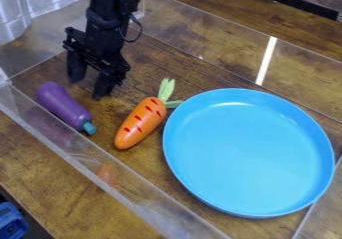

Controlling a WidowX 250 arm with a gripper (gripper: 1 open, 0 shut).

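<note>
The black gripper (pixel 94 78) hangs low at the upper left of the camera view, its dark fingers over the wooden floor just behind a purple toy eggplant (pixel 62 105); whether they are open or shut is hard to make out. An orange toy carrot (pixel 140 123) with green leaves lies to the gripper's front right, left of a large blue plate (pixel 249 151).
Clear plastic walls border the wooden surface on the left and front. A blue object (pixel 10 223) sits outside at the bottom left. The wood at the upper right, behind the plate, is mostly clear.
</note>
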